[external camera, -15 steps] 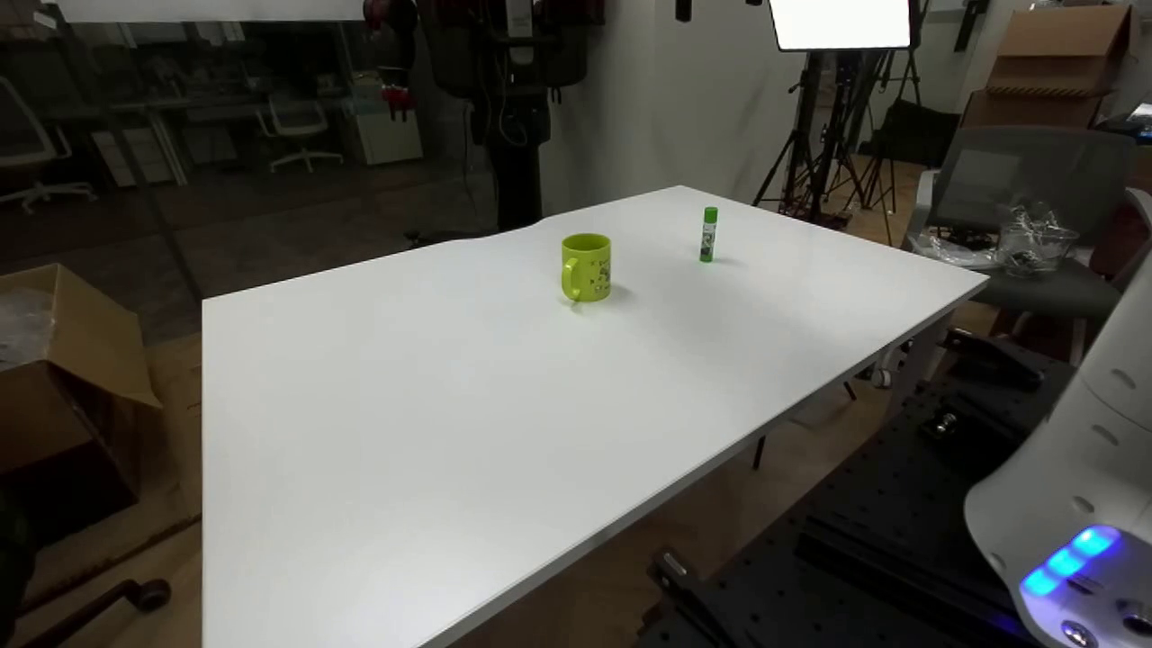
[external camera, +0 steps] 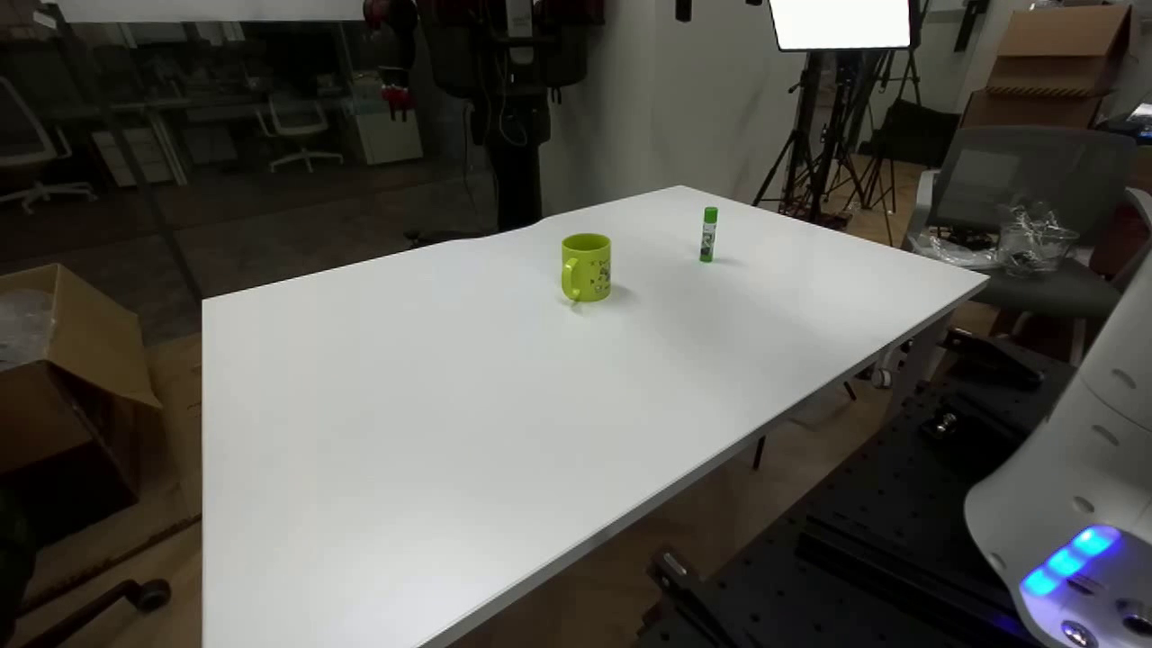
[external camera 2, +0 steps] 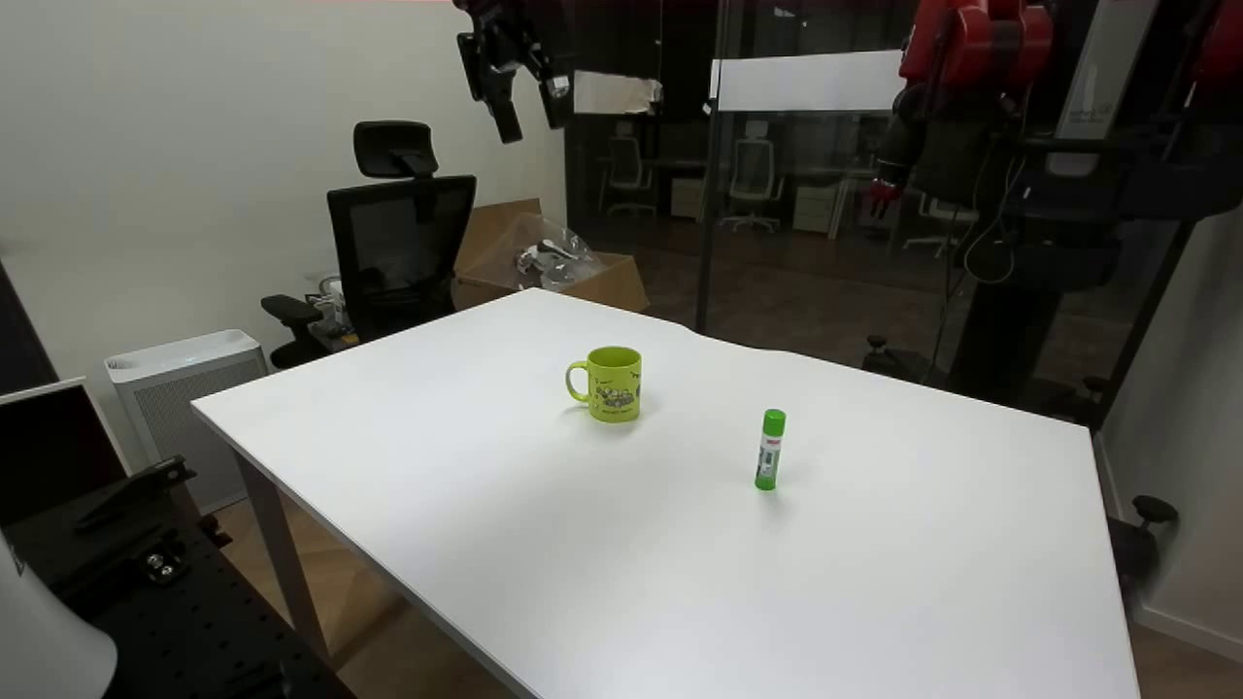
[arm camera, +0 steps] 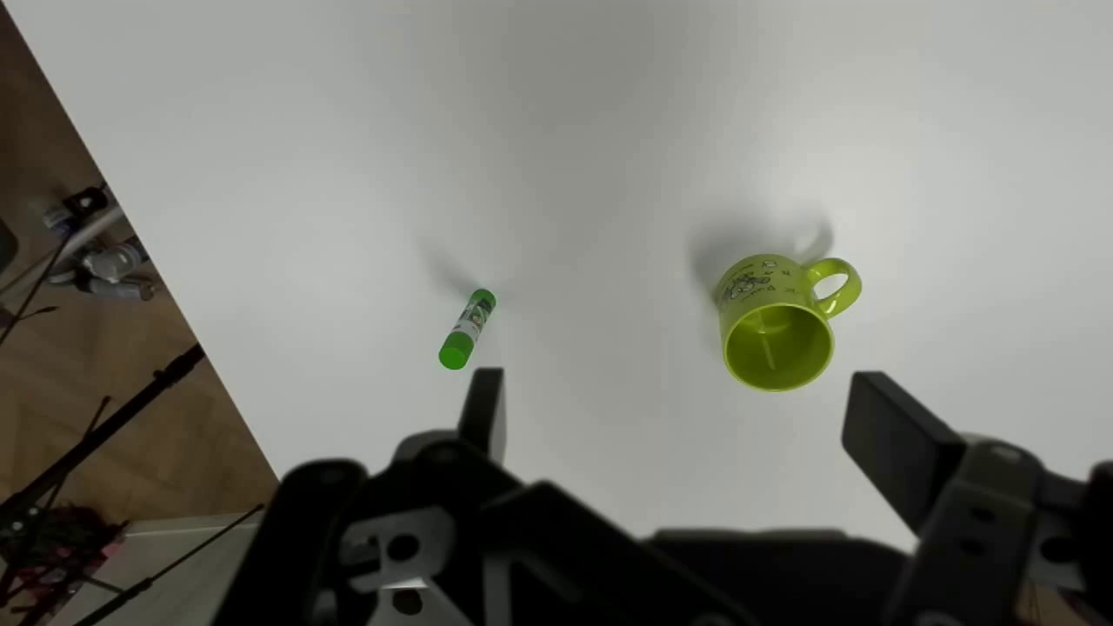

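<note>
A lime-green mug (external camera: 586,268) stands upright on the white table, its printed side and handle showing in both exterior views. Apart from it, a green glue stick (external camera 2: 770,449) stands on end, cap up. Seen from above in the wrist view, the mug (arm camera: 777,323) looks empty and lies toward the right, while the glue stick (arm camera: 467,329) is on the left. My gripper is open high over the table, fingers wide apart with bare tabletop between them. Its fingertips (external camera 2: 503,116) show at the top of exterior view 2, well above both objects.
The white table (external camera: 432,432) is otherwise clear, with broad free room around the mug and glue stick. Beyond its edges stand a black office chair (external camera 2: 402,233), a cardboard box (external camera: 81,356) and light tripods (external camera: 826,140).
</note>
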